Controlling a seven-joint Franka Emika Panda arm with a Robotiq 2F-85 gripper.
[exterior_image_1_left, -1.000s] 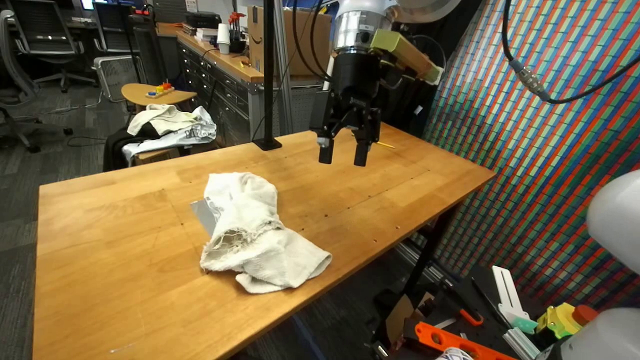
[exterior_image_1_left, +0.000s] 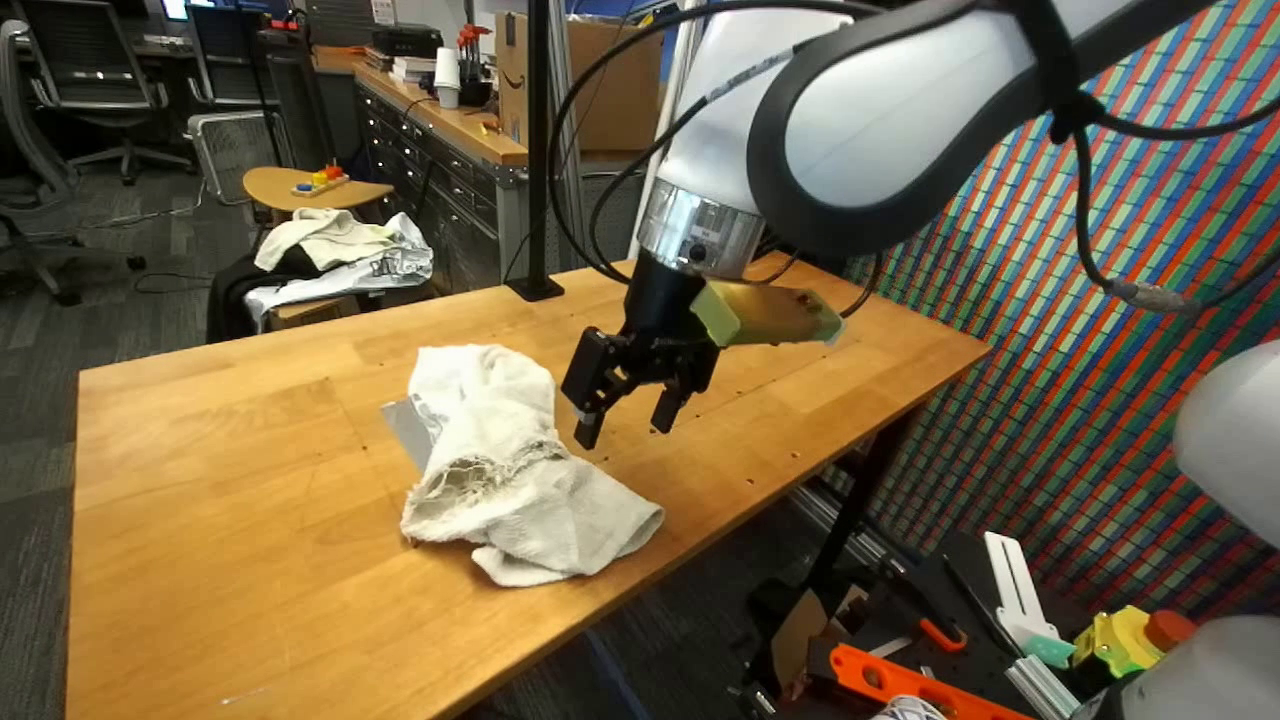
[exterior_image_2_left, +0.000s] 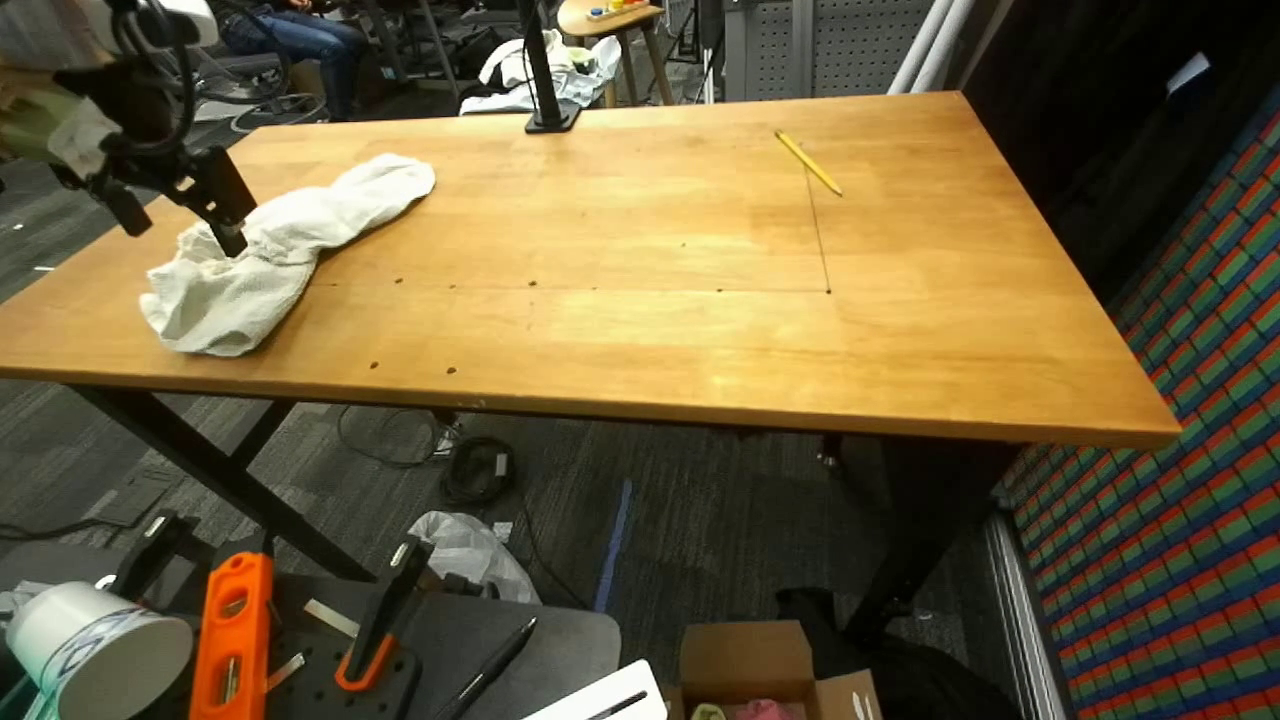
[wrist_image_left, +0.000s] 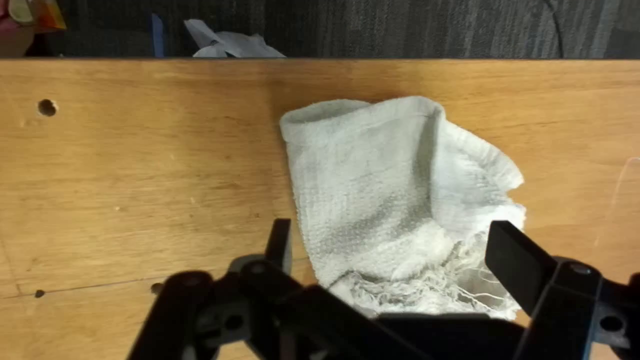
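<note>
A crumpled off-white towel (exterior_image_1_left: 528, 480) with a frayed patch lies on the wooden table (exterior_image_1_left: 228, 480). In exterior view 1 a flat grey piece (exterior_image_1_left: 410, 430) sticks out from under its left side. My gripper (exterior_image_1_left: 624, 434) stands open above the table, to the towel's right in that view, with nothing between its fingers. Looking down in the wrist view, the towel (wrist_image_left: 372, 192) spreads ahead of and below the parted fingers (wrist_image_left: 519, 264), its frayed part partly covered by the gripper body. The fingertips look clear of the cloth.
A yellow pencil (exterior_image_2_left: 810, 163) lies toward the table's far side in exterior view 2. A black post (exterior_image_2_left: 546, 72) rises at the back edge. Most of the tabletop is bare. A cart with an orange level (exterior_image_2_left: 232, 636) and other tools stands off the front edge.
My gripper has come down and leftward toward the towel in exterior view 1, and its arm now leans. The towel has not moved. The gripper stays open.
</note>
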